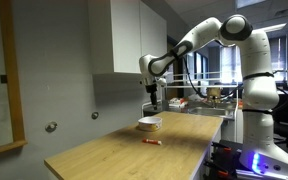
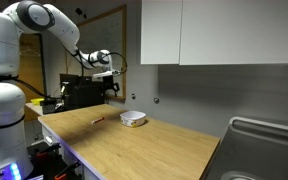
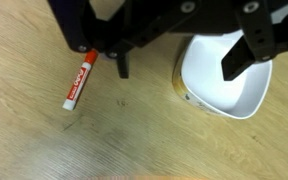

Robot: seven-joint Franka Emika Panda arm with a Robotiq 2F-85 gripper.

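A white bowl or basket (image 1: 149, 124) stands on the table, and a slim red-and-white marker (image 1: 152, 141) lies in front of it. My gripper (image 1: 152, 104) hangs above the table near the bowl, pointing down and touching neither thing. From the wrist, the gripper is open, its dark fingers (image 3: 121, 62) wide apart and nothing held between them. On the right of that view the bowl (image 3: 219, 80) is partly covered by one finger; it looks empty where visible. To the left lies the marker (image 3: 81, 80), its red end partly under the gripper body.
The wooden table (image 2: 154, 155) is wide and mostly bare. White cabinets (image 2: 234, 35) overhang its back. Shelving with several items (image 1: 214, 95) stands beyond the far end.
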